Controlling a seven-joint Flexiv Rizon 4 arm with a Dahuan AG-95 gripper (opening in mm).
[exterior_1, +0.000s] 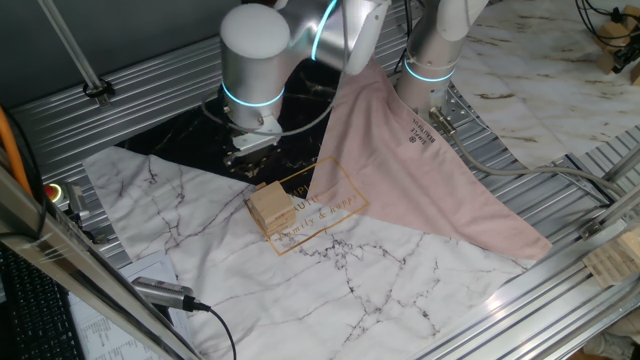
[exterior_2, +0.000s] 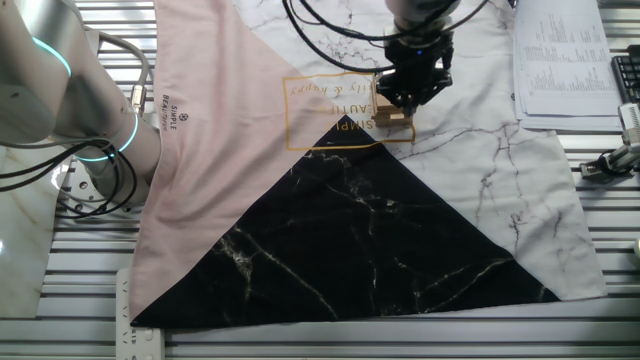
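Light wooden blocks (exterior_1: 270, 210) sit close together on the cloth, over the left part of its gold printed frame. My gripper (exterior_1: 243, 157) hangs above the black part of the cloth, behind the blocks, in exterior view 1. From the opposite side, exterior view 2 shows the dark gripper (exterior_2: 412, 98) overlapping the wooden blocks (exterior_2: 391, 118) and partly hiding them. The fingers are too small and dark to read how far apart they stand. No object can be made out between them.
A marble, black and pink cloth (exterior_1: 400, 290) covers the table, mostly bare around the blocks. A cabled device (exterior_1: 165, 293) and papers lie at the left near a metal post (exterior_1: 95, 255). Another wooden piece (exterior_1: 612, 262) rests at the right edge.
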